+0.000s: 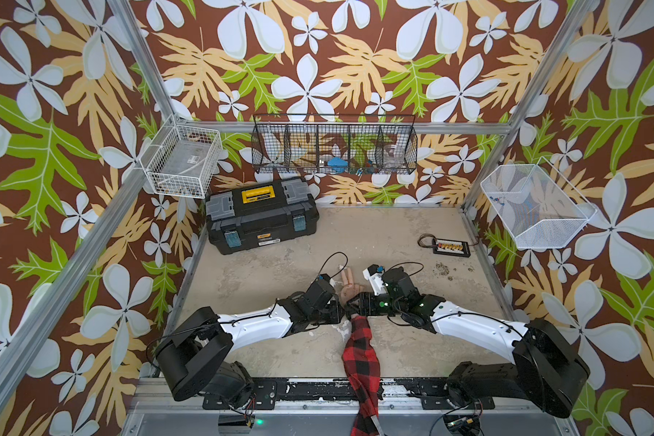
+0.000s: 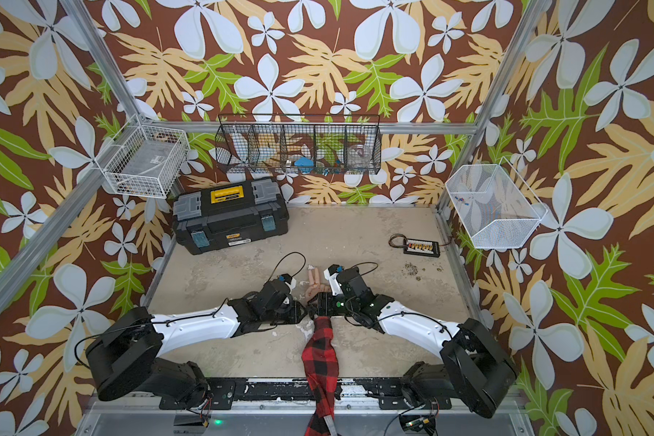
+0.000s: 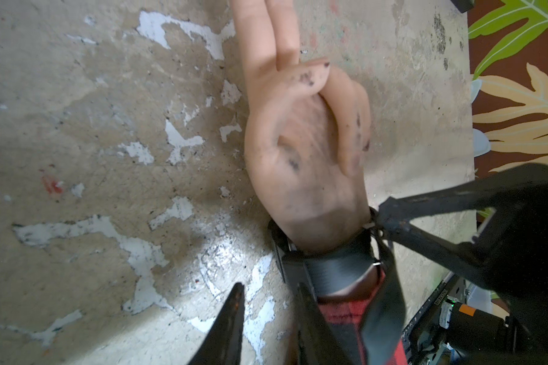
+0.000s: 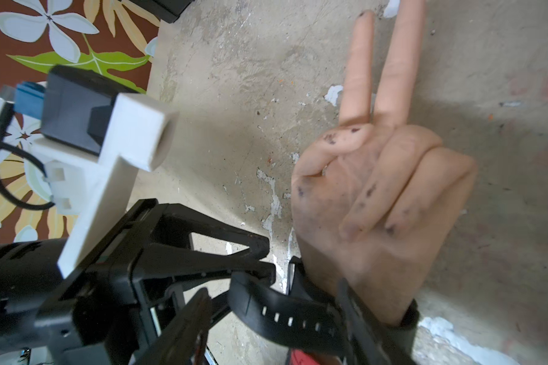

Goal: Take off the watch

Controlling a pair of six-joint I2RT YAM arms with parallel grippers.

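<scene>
A mannequin hand (image 3: 298, 182) in a plaid sleeve (image 1: 359, 356) lies palm up at mid-table. Around its wrist is the black watch band (image 3: 338, 267); a loose strap end (image 4: 274, 310) with holes stands out from it. My left gripper hangs at the band's thumb side, part open, fingertips low in its own view. My right gripper is over the wrist from the other side, open, the strap between or just under its fingers; whether it touches is unclear.
A black toolbox (image 1: 261, 214) stands at back left, a power strip (image 1: 450, 247) at back right. Wire baskets (image 1: 334, 145) hang on the walls. The table between toolbox and hand is clear.
</scene>
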